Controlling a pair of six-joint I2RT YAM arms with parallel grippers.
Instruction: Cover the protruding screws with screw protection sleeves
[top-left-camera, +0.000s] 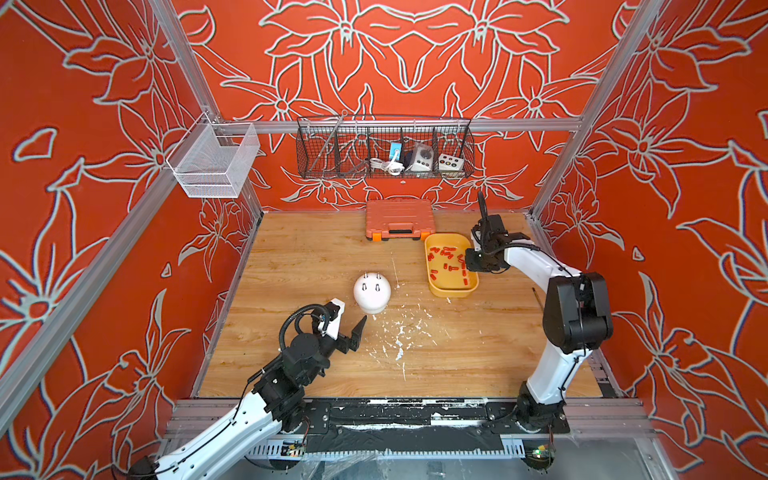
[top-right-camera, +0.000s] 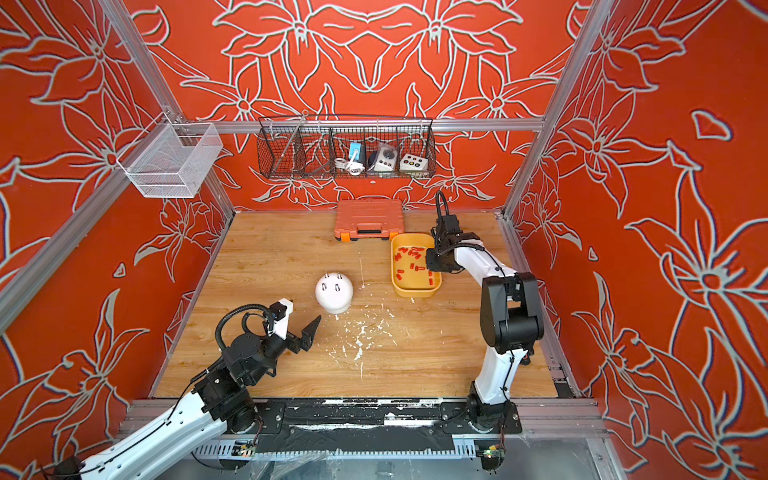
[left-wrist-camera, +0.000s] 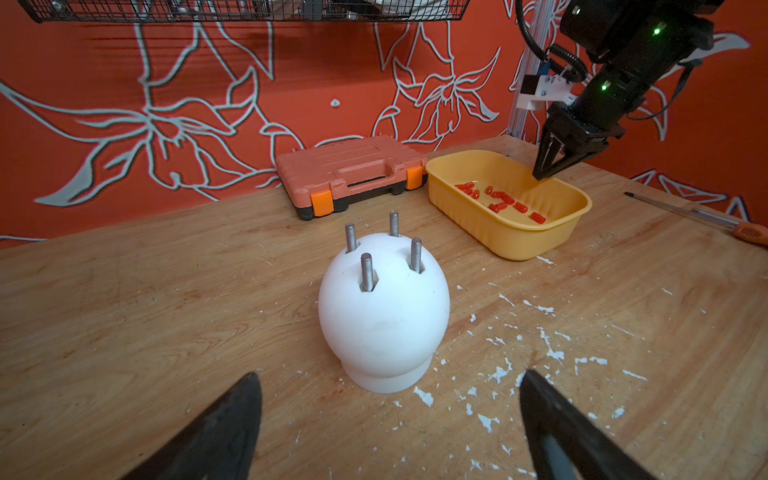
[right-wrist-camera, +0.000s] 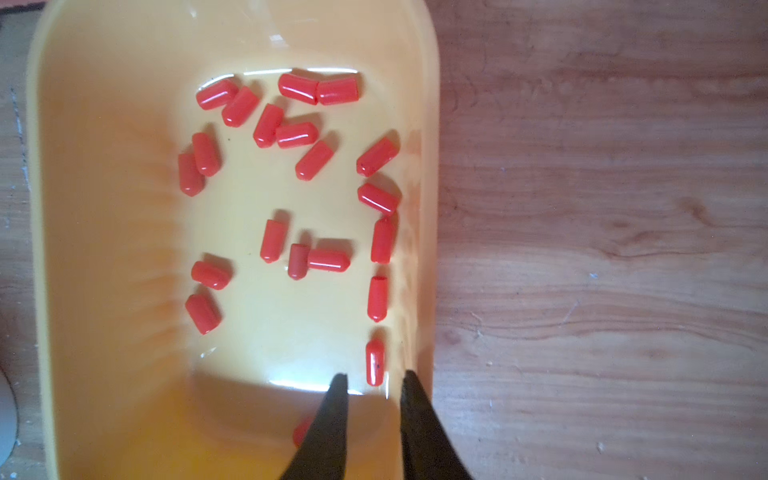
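Note:
A white dome (left-wrist-camera: 382, 320) with several upright bare metal screws (left-wrist-camera: 367, 272) stands on the table. Left of and in front of it, my left gripper (top-left-camera: 352, 332) is open and empty, its blurred fingers wide apart. Red sleeves (right-wrist-camera: 273, 238) lie scattered in a yellow bin (right-wrist-camera: 112, 240). My right gripper is over the bin's near right side, fingertips part open, with a sleeve visible just beyond them and no sleeve clearly between them.
An orange case (top-left-camera: 400, 209) lies at the back behind the bin. A screwdriver (left-wrist-camera: 752, 233) lies right of the bin. The table's left part is clear. Wire baskets (top-left-camera: 384, 148) hang on the walls.

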